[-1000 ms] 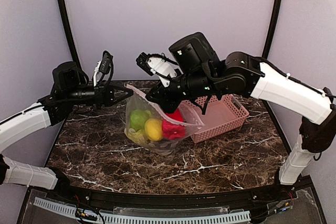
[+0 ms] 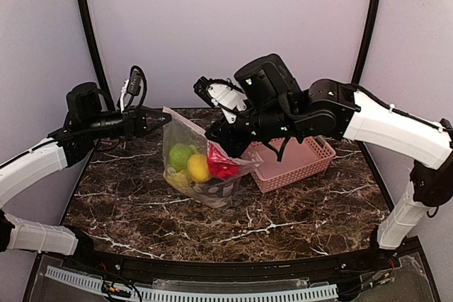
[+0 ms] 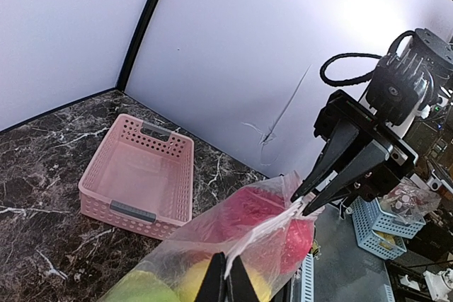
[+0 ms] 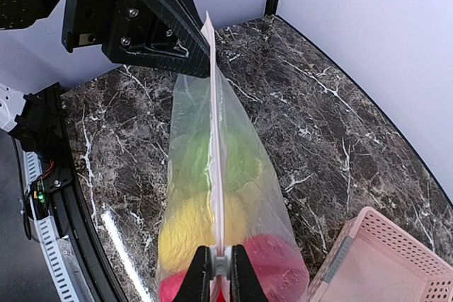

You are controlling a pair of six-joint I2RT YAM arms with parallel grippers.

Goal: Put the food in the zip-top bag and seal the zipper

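Note:
A clear zip top bag (image 2: 185, 131) hangs between my grippers, holding a green food item (image 2: 180, 155), a yellow one (image 2: 199, 167) and a red one (image 2: 223, 163). At the bag's left upper corner my left gripper is shut on the thin edge. My right gripper is shut with the pink zip strip (image 4: 217, 167) between its fingers, above the red item. From there to the left gripper the strip runs taut and narrow. Past the right gripper, the bag's end is partly hidden by the arm in the top view.
Right of the bag, an empty pink basket (image 2: 296, 167) stands on the dark marbled table (image 2: 184, 235). Part of the basket lies beneath the right arm. Bare table shows in front of the bag and to its left.
The left gripper and the bag with its food have shifted left. My right gripper has moved slightly right and down, farther along the zip strip from the left gripper.

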